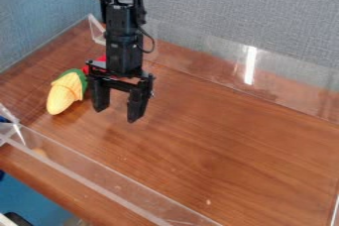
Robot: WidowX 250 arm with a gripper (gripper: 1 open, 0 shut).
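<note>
My black gripper (118,103) hangs low over the wooden surface, open, with nothing visible between its fingers. Just to its left lies a yellow toy corn (63,96) with green husk. A red object (95,63) is partly hidden behind the gripper.
Clear plastic walls (252,85) edge the wooden surface (225,161), which is bare across its middle and right. A small blue item peeks in at the left edge, and blue shows at the lower left corner beyond the surface.
</note>
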